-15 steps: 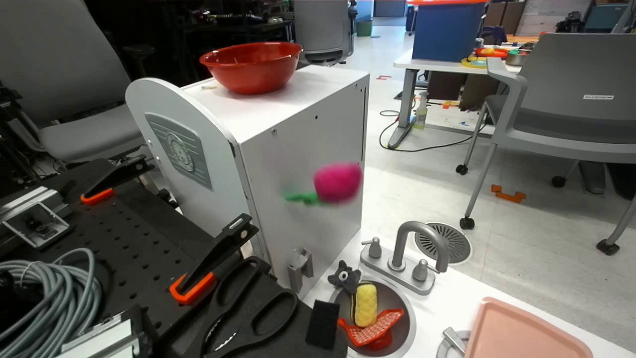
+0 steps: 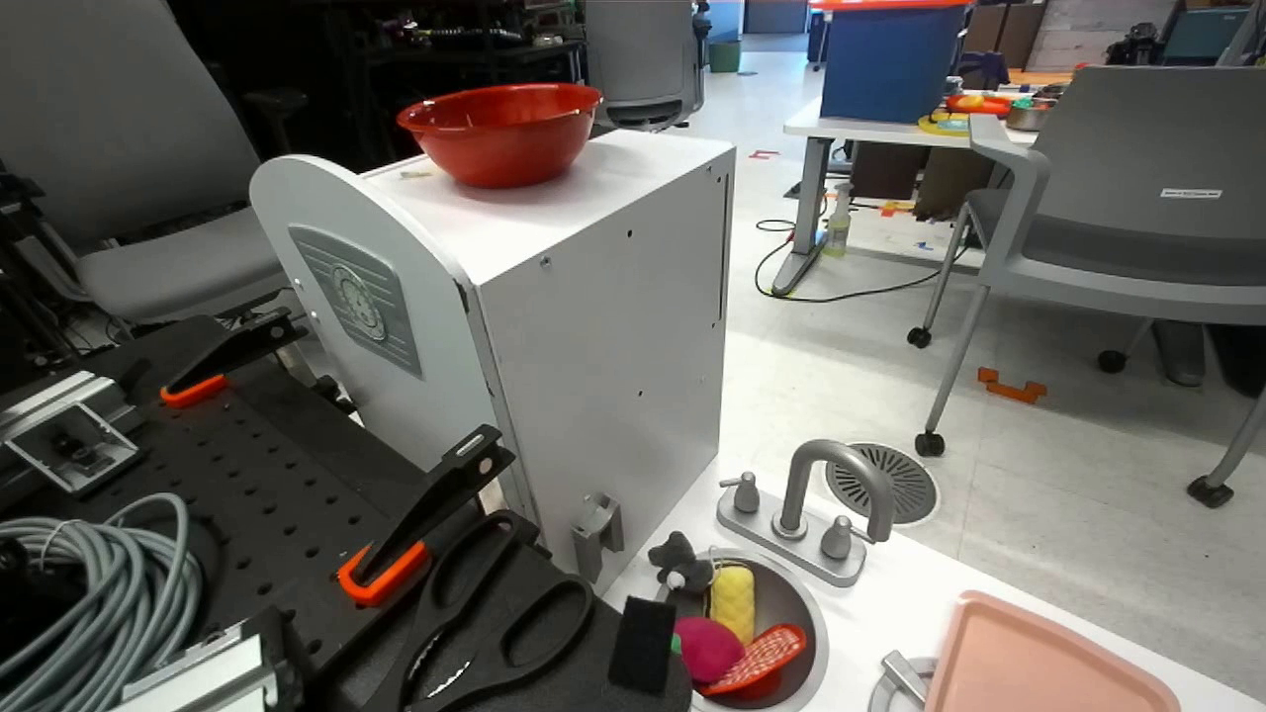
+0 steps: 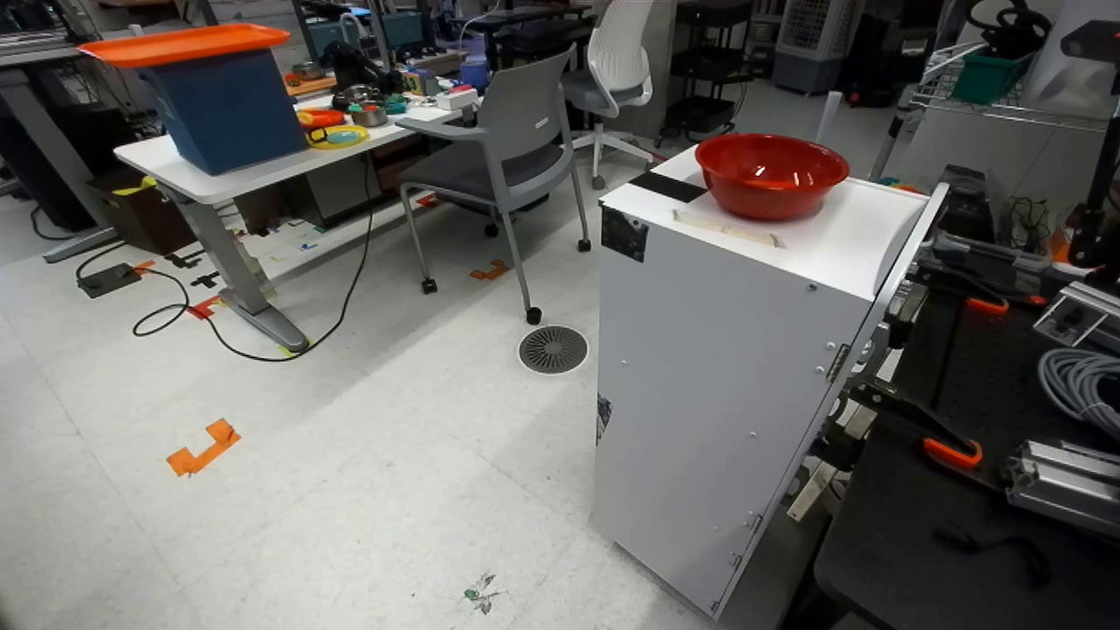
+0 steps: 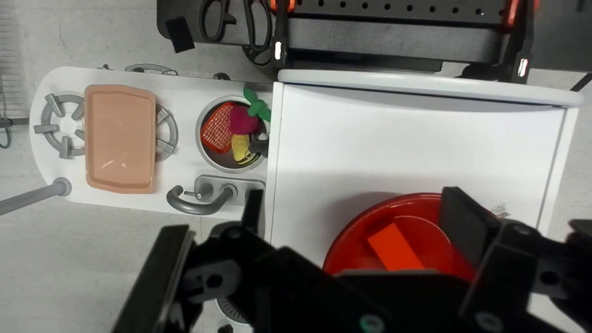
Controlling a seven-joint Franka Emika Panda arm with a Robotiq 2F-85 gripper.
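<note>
In the wrist view my gripper stands open high over the white cabinet, its fingers wide apart and nothing between them. The red bowl [image 2: 504,136] rests on the cabinet top; a bright orange-red piece [image 4: 395,249] lies inside it, partly hidden by the gripper. A pink plush with green leaves [image 4: 244,120] lies in the round toy sink [image 4: 199,136]. Packed around it there are a red mesh-patterned thing [image 4: 217,128], a yellow quilted plush [image 4: 241,149] and a small grey plush [image 4: 259,145] at the rim. No part of the arm shows in either exterior view.
Beside the sink stands a grey faucet [image 2: 831,492]. A pink tray [image 4: 120,138] covers part of the toy stove. The cabinet [image 3: 714,399] rises well above the counter. Black clamps [image 2: 433,510] and coiled cable [image 2: 113,593] occupy the dark bench.
The pink plush, blurred in mid-air in front of the cabinet before, now lies in the sink. The grey and yellow plushes and the red mesh thing have shifted slightly.
</note>
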